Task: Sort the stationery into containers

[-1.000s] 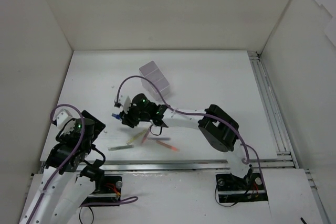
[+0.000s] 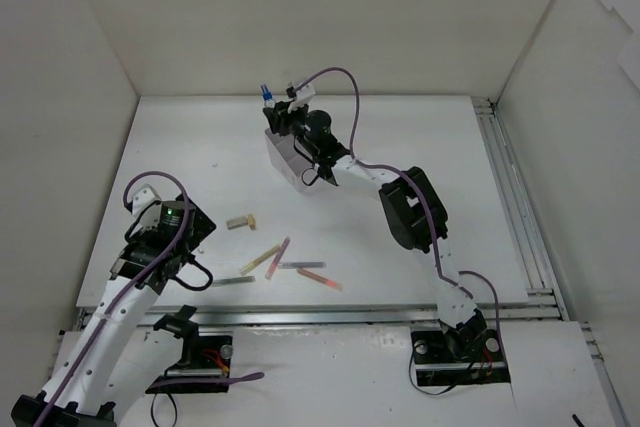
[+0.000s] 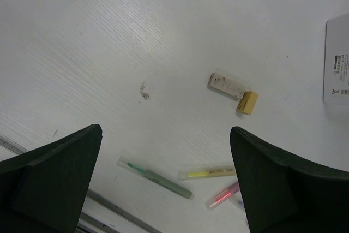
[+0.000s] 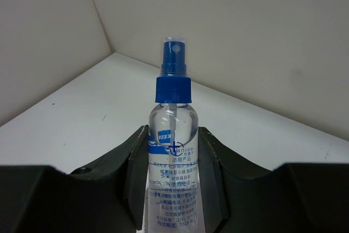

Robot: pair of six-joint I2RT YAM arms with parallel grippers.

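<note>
My right gripper is shut on an upright blue-capped spray bottle, above the back of the light container. My left gripper is open and empty over the table's left side. Below it lie a grey eraser, a yellow block, a green pen, a yellow pen and a pink pen; in the top view a purple pen and an orange pen lie further right.
Walls enclose the back and sides of the white table. The back left and right parts of the tabletop are clear. A metal rail runs along the front edge.
My right gripper has carried the bottle from among the pens up and back to the container. My left arm has shifted slightly right and toward the back.
</note>
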